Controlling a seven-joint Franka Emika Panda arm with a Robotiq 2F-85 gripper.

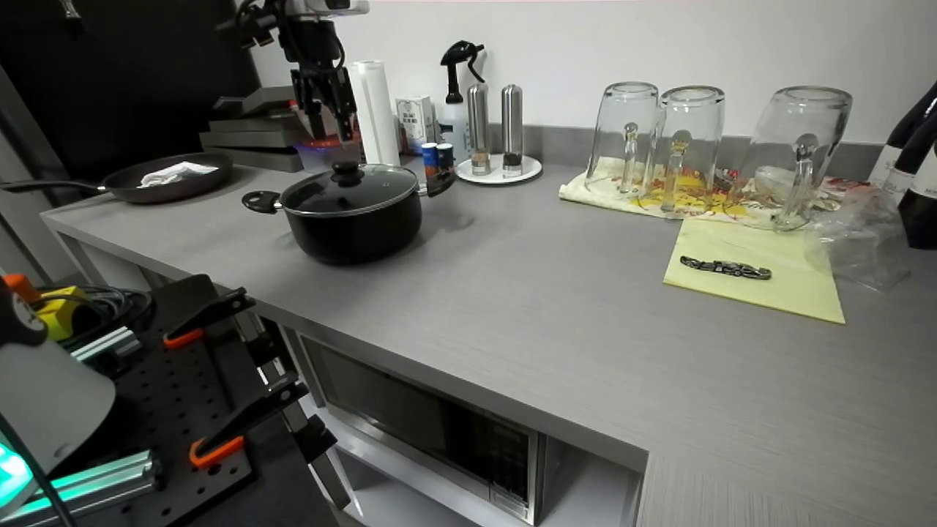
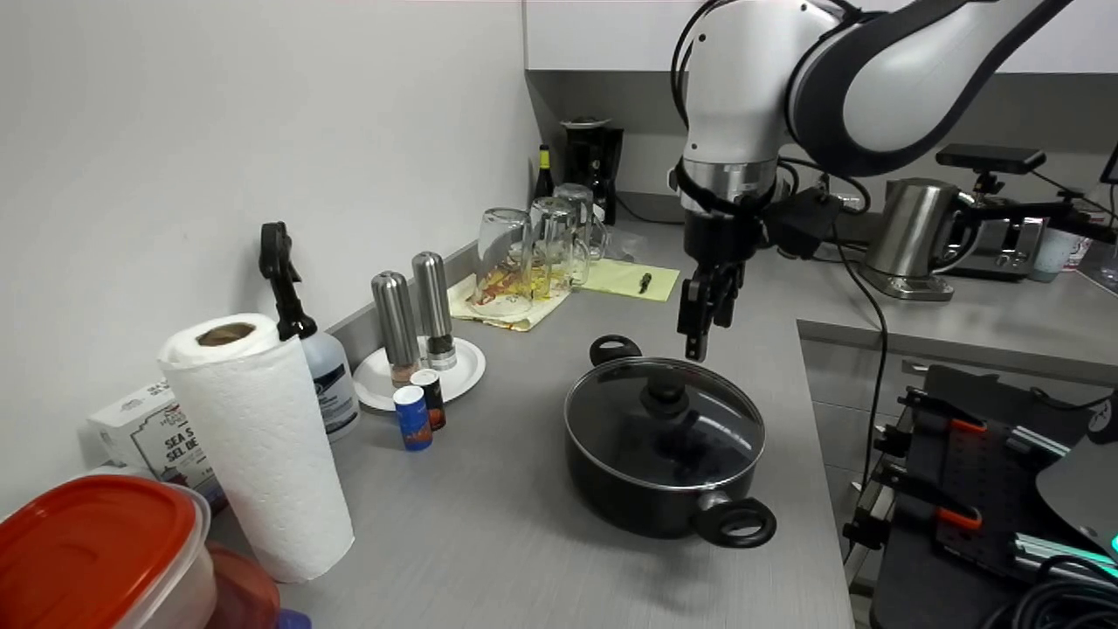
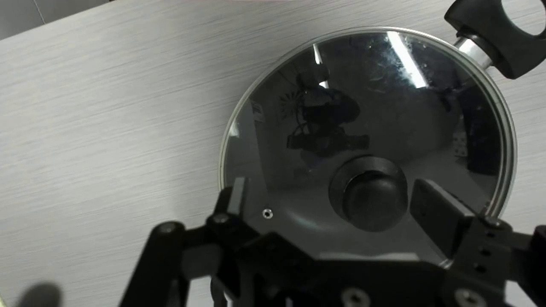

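On the counter stands a black pot (image 1: 356, 230), covered by a glass lid (image 2: 629, 430) with a silver rim band. The lid's round black knob (image 3: 376, 202) rises from its centre. Above the pot hangs my gripper (image 1: 330, 136), pointing down, clear of the lid in both exterior views. It is open, and nothing is between its fingers. From the wrist, the knob appears in the gap between the fingers, nearer the right one. One pot handle (image 2: 736, 522) sticks out toward the near side; the other handle (image 2: 614, 349) points away.
Behind the pot are a paper towel roll (image 2: 262, 451), two small shakers (image 2: 413, 418) and a white plate (image 2: 468, 367) with steel grinders. A frying pan (image 1: 171, 183) sits at the far left. Upturned glass mugs (image 1: 621, 132) stand at the right. The counter's middle (image 1: 544, 281) is bare.
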